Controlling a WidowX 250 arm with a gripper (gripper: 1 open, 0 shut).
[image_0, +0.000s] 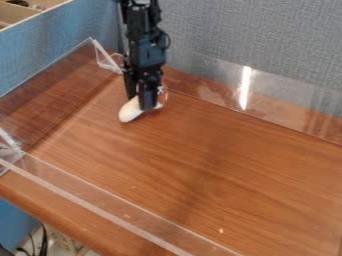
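A black robot gripper (147, 92) hangs down over the back left of the wooden table, low at the surface. It is shut on a white elongated object (131, 111), which pokes out to the lower left of the fingers. Something small and reddish-white shows just right of the fingers, partly hidden by them.
Clear acrylic walls (245, 87) edge the wooden table (214, 180) at the back, left and front. A grey padded panel (267, 40) stands behind, a blue one (47, 55) at the left. The middle and right of the table are clear.
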